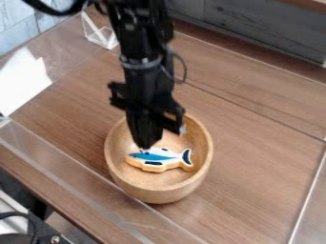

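A black robot arm comes down from the top of the view, its gripper (145, 135) over the back left part of a round wooden bowl (177, 189). The gripper looks shut, with nothing visible between its fingers. In the bowl lies a flat fish-shaped piece (166, 160), blue and white with an orange-yellow edge, in front of and below the fingertips.
Bare wooden tabletop (254, 143) surrounds the bowl. A white sheet (18, 82) lies at the left. A grey wall runs along the back, and the table's edge with dark items below it is at the lower left.
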